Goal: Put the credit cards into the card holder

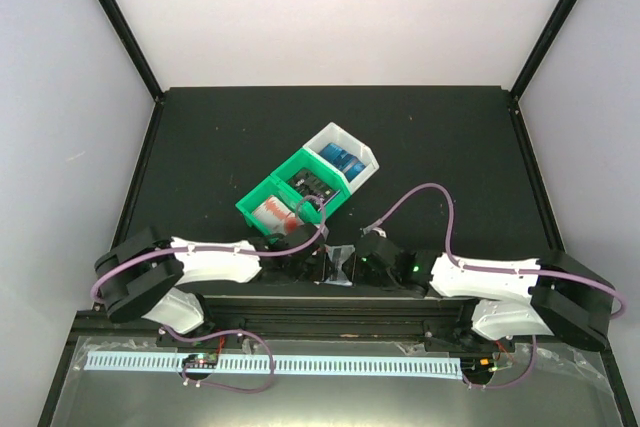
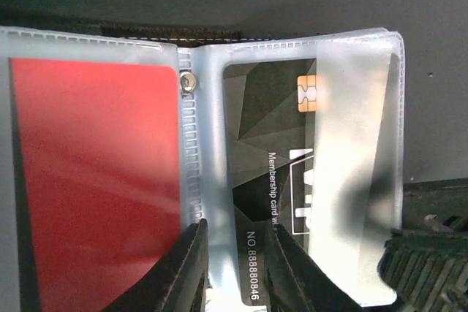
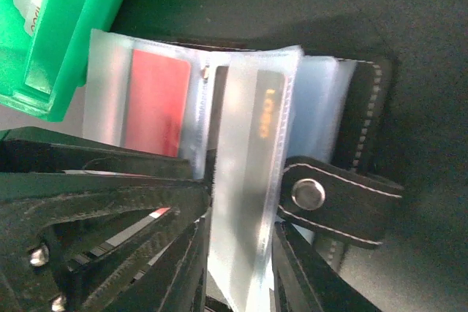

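The open card holder lies between both grippers at the table's front. In the left wrist view it shows a red card in the left sleeve and a black membership card in the right sleeve. My left gripper is over the holder's lower middle; whether anything is between its fingertips I cannot tell. In the right wrist view my right gripper is at a translucent sleeve near the holder's right side, with the left gripper's black body reaching in from the left.
Green bins holding red-and-white and dark cards, and a white bin with blue cards, stand just behind the holder. The rest of the dark table is clear.
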